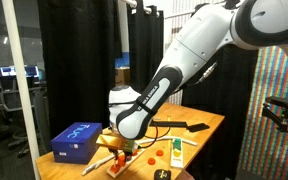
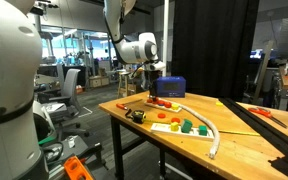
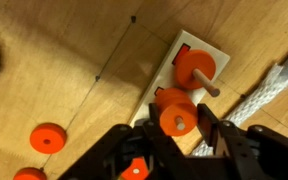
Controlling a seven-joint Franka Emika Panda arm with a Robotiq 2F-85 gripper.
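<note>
In the wrist view, an orange disc point(image 3: 177, 112) sits between the two black fingers of my gripper, which is shut on it. The disc is over a light wooden board point(image 3: 160, 83), and a small peg end shows at its centre. Farther up the board, another orange disc point(image 3: 193, 67) surrounds an upright wooden peg. Part of a further orange disc point(image 3: 136, 168) shows below my gripper. Whether the held disc rests on anything beneath is hidden. In exterior view 1 my gripper is low over the table, too small to make out well.
Two loose orange discs point(image 3: 48, 138) lie at the lower left of the wrist view. A pale braided rope point(image 3: 254, 102) runs close beside the board. In exterior view 1 a blue box point(image 1: 75, 143) stands on the table, left of the arm.
</note>
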